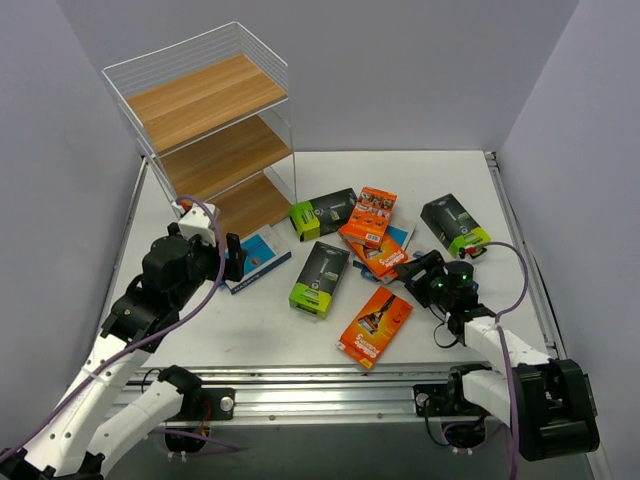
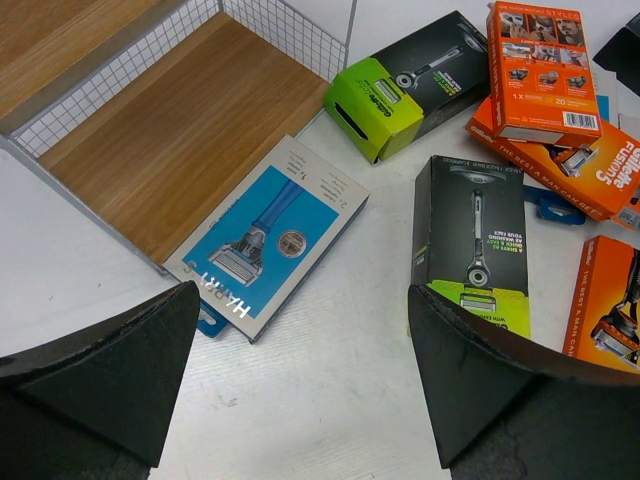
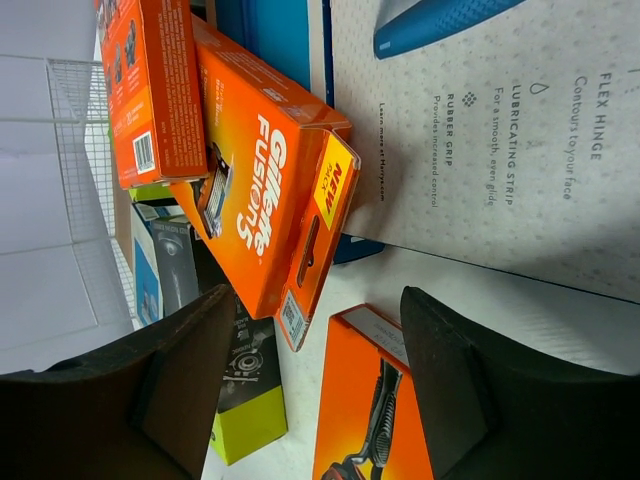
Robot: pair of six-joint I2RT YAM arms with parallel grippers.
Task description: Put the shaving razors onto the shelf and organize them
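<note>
Razor boxes lie on the white table before a three-tier shelf (image 1: 208,92). In the left wrist view, my open left gripper hangs near a blue-and-white Harry's box (image 2: 262,235) that lies on the table against the lowest board's front edge. In the right wrist view, my right gripper is part open, nothing held, with an orange Gillette Fusion5 box (image 3: 255,160) ahead of it. Another orange box (image 1: 372,208) lies on top of that one. Blue-and-white packaging (image 3: 480,130) shows beneath and beside them. A loose orange box (image 1: 375,326) lies nearer the front.
Black-and-green boxes lie at the table's centre (image 1: 320,278), beside the shelf (image 1: 323,213) and at the right (image 1: 453,222). Upper shelf boards (image 1: 205,97) are empty. Bare table (image 1: 250,335) spreads at front left. Grey walls enclose the sides.
</note>
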